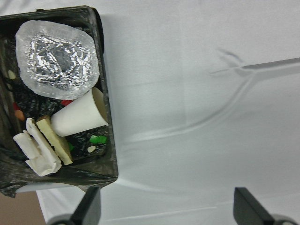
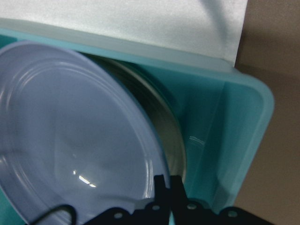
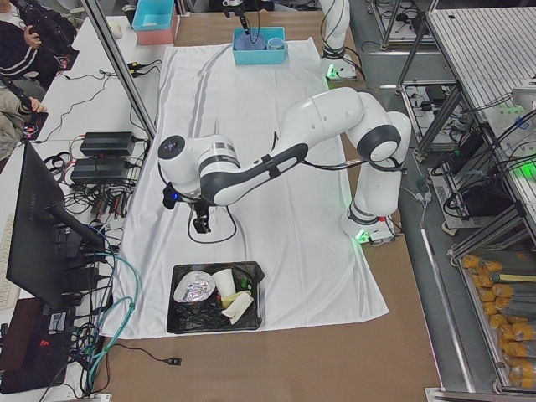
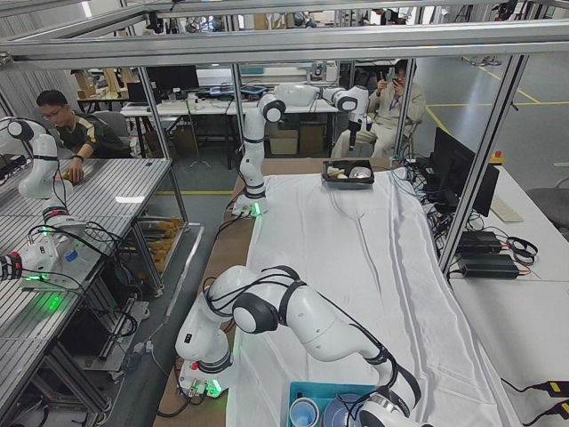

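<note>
My left gripper hangs over the white cloth beside a black-lined tray (image 3: 176, 322), open with nothing between its fingers. The tray holds a foil dish (image 1: 57, 58), a white paper cup (image 1: 77, 115), white and yellowish scraps (image 1: 42, 152) and small bits. At the far end a blue bin (image 2: 248, 117) holds a lilac plastic plate (image 2: 75, 131), with a metal dish (image 2: 168, 131) partly under it. My right gripper has its fingertips closed on the plate's rim.
The long white cloth (image 3: 251, 117) between tray and bin is clear. Monitor, cables and black boxes crowd the adjacent bench (image 4: 516, 320); a metal frame surrounds the area.
</note>
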